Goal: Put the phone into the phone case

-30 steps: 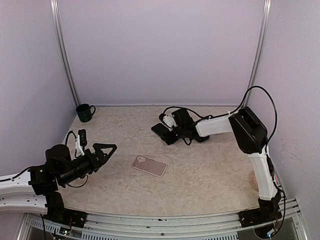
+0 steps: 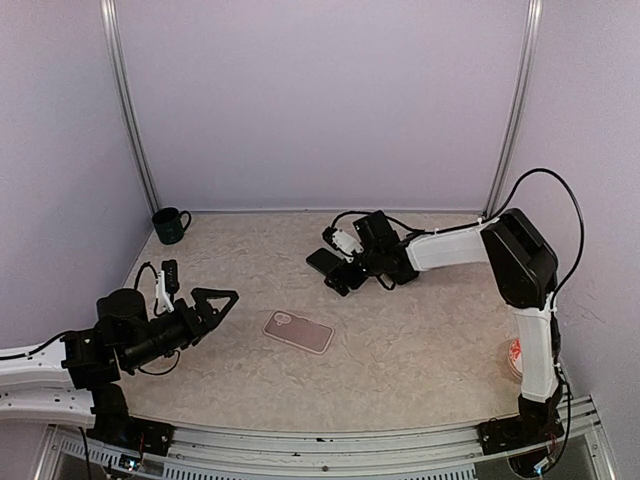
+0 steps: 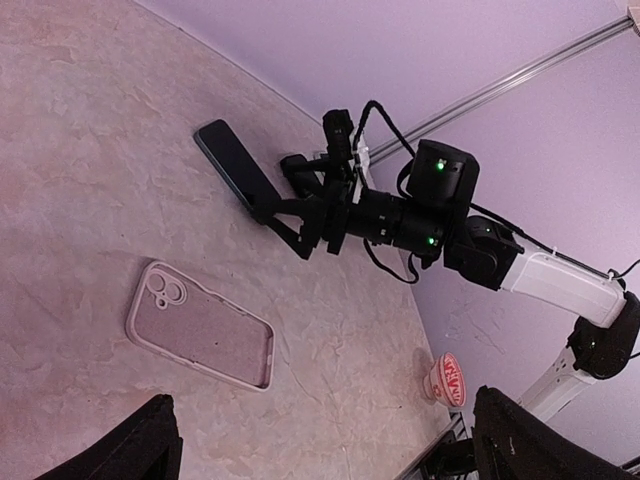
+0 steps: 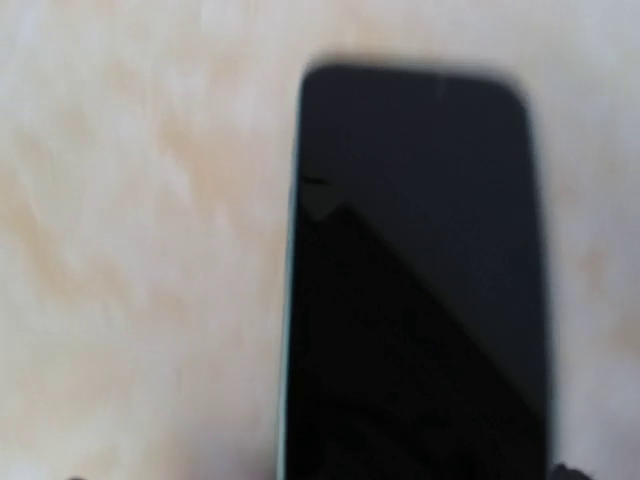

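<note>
The black phone (image 2: 322, 260) lies flat, screen up, at the back middle of the table. My right gripper (image 2: 342, 279) is open, low over its near right end. Filling much of the right wrist view, the phone (image 4: 420, 250) runs lengthwise between the finger traces at the bottom edge, a pale gap on its left. The pink phone case (image 2: 298, 332) rests flat in front of the phone, camera cutouts at its left end; the left wrist view shows the same case (image 3: 200, 325) empty. My left gripper (image 2: 222, 308) hovers at the left, open and holding nothing.
A dark mug (image 2: 171, 225) stands in the back left corner. By the right wall sits a red and white round container (image 3: 445, 380). Cables loop around both arms. Bare table surrounds the case.
Over the last second the right gripper shifted slightly right. The phone sits slightly further right than a second ago. The left gripper crept right; the case stayed still.
</note>
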